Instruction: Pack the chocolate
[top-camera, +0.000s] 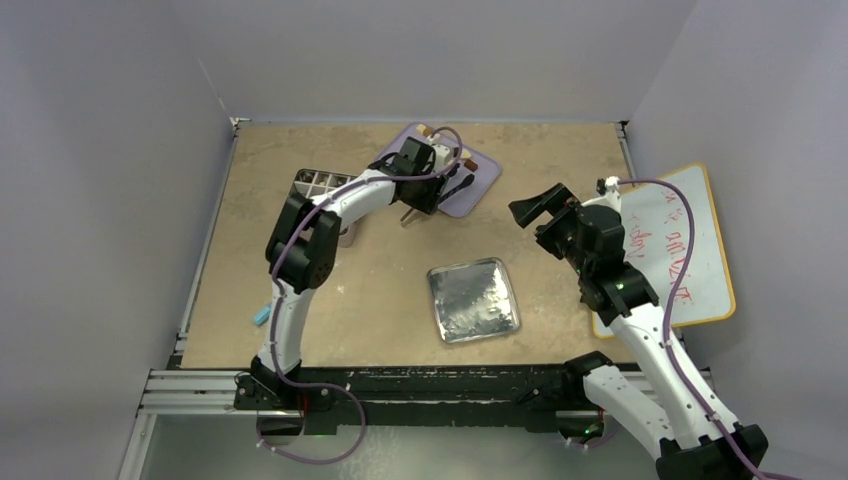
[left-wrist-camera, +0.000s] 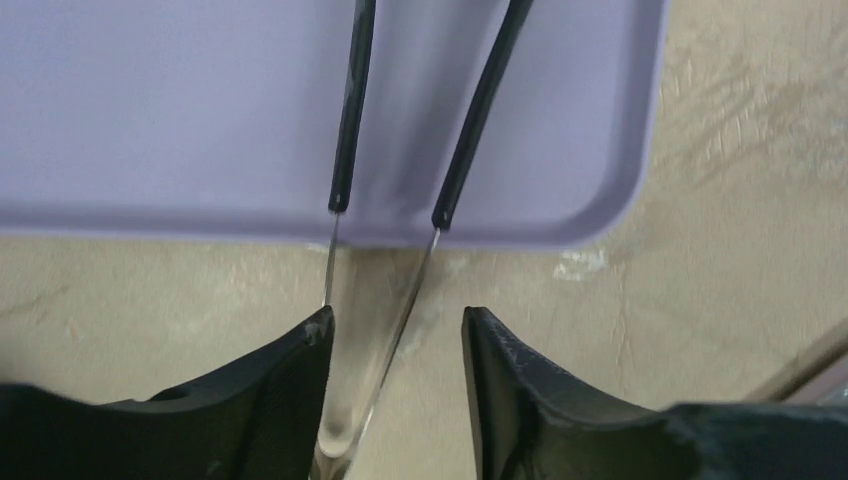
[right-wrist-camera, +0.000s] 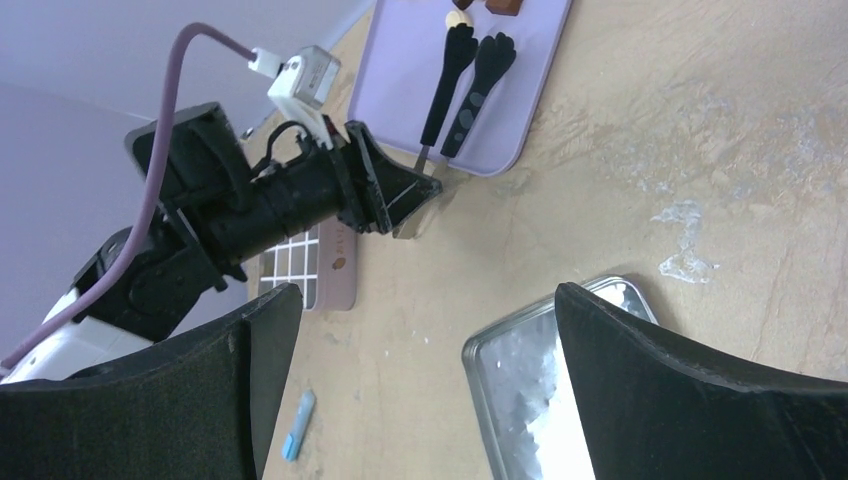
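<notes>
On the lilac tray (top-camera: 480, 190) at the back sit brown chocolate pieces (right-wrist-camera: 503, 5) and a pair of tongs with two black hand-shaped tips (left-wrist-camera: 468, 140), whose thin metal arms reach over the front edge. My left gripper is over those metal ends just in front of the tray, its fingers apart. The compartment box (right-wrist-camera: 335, 265) is left of the tray, partly hidden by the left arm. My right gripper (top-camera: 530, 215) hangs open at the right, clear of the tray, with nothing between its fingers.
An empty metal tray (top-camera: 473, 300) lies at the front centre. A whiteboard (top-camera: 700, 260) is at the right, a small blue object (right-wrist-camera: 298, 425) at the front left. The table right of the lilac tray is clear.
</notes>
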